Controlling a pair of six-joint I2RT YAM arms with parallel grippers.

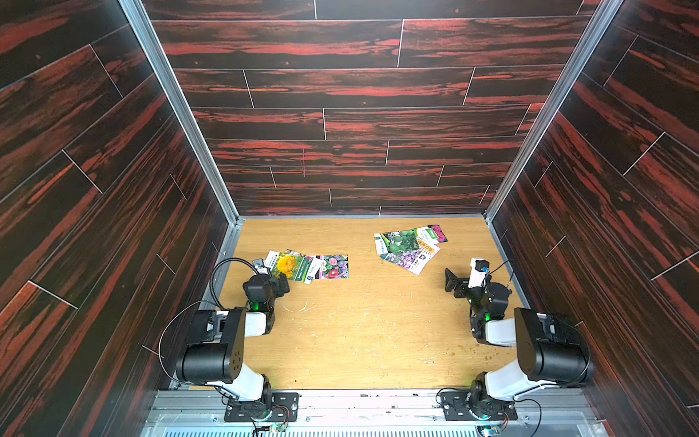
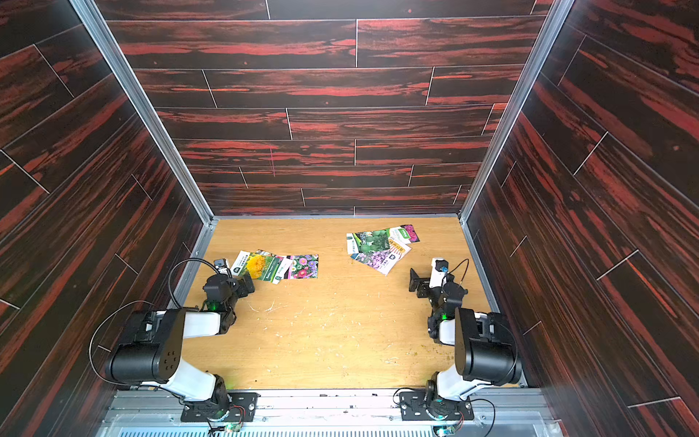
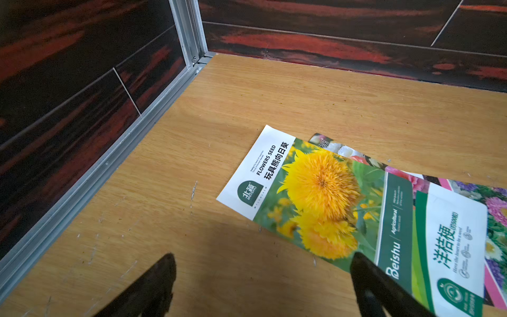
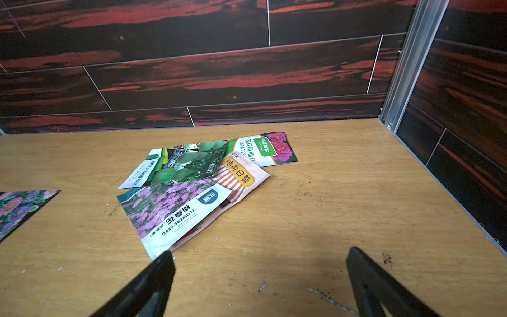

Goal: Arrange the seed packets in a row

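Two loose, overlapping piles of seed packets lie on the wooden table. At back left, a yellow sunflower packet (image 3: 322,200) overlaps a white-and-green packet (image 3: 449,248) and a pink-and-purple flower packet (image 1: 333,266). At back right, a purple flower packet (image 4: 163,211), a green packet (image 4: 192,161), an orange-labelled packet (image 4: 240,174) and a pink flower packet (image 4: 280,148) overlap. My left gripper stands open just in front of the left pile, empty. My right gripper is open and empty, right of and in front of the right pile.
The middle and front of the table (image 1: 364,335) are clear apart from small scraps. Dark plank walls with metal edges (image 2: 495,306) close in the back and both sides. Some free room lies between the piles and at the back right corner.
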